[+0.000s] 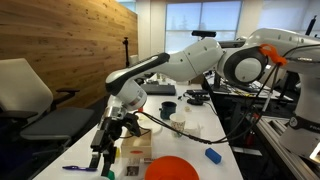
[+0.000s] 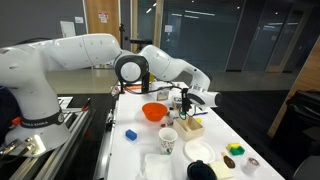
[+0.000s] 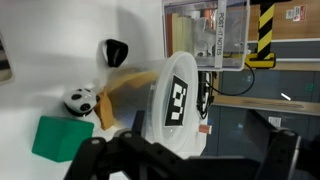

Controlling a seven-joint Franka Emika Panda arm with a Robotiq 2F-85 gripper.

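In exterior view 1 my gripper is at the table's left front, open, pointing down close to a green object. The wrist view shows a green block at lower left with a small black-and-white ball beside it. Nothing shows held. A white rounded piece with a black square tag fills the middle of that view. Dark parts cover the lower right, so the gap between the fingers cannot be clearly made out.
A red-orange bowl stands to the right, with a blue block beyond it. Behind are a white cup and an open wooden box. A dark marker-like stick lies at left. Bare table shows at the right front.
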